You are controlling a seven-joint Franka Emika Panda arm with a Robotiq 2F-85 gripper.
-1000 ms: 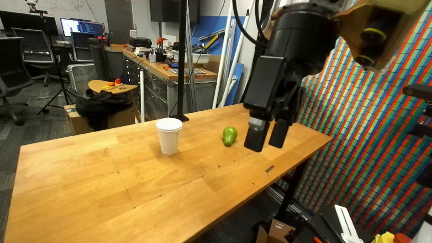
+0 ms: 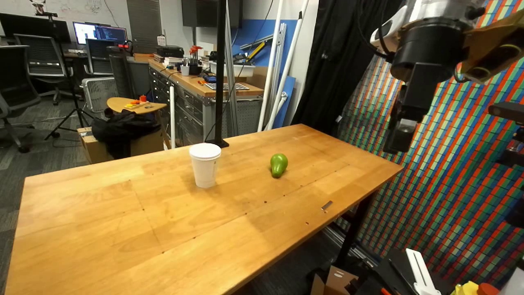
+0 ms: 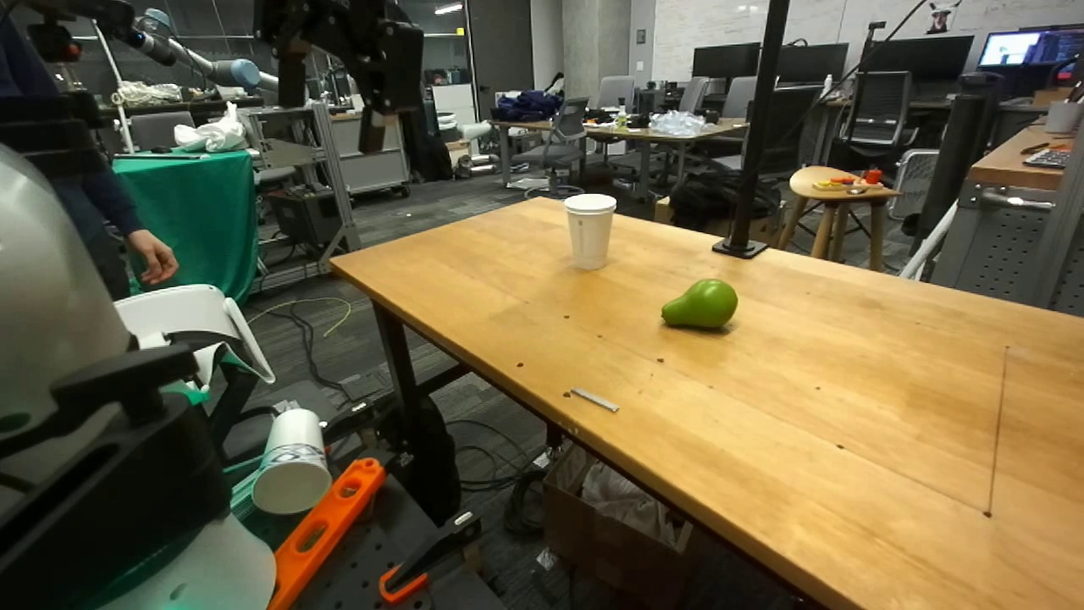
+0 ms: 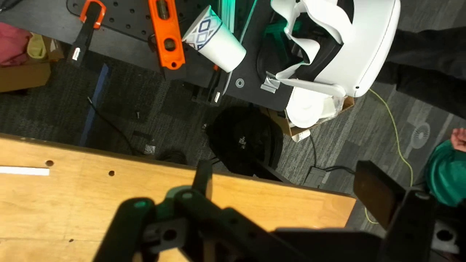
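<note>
A white paper cup with a white lid stands upright on the wooden table, also seen in the second exterior view as a cup. Apart from it lies a green pear-shaped object, resting on its side. My gripper is open in the wrist view, its two fingers wide apart with nothing between them. In the second exterior view the gripper hangs in the air beyond the table's edge, well away from cup and green object. Neither of these two things shows in the wrist view.
A thin metal strip lies near the table edge. A black upright post rises at the table's far side. Beside the table, a cart holds an orange level and a patterned paper cup. Most of the tabletop is bare.
In the first exterior view the arm and gripper have moved right and up, away from the table. The cup and the green object have stayed in place.
</note>
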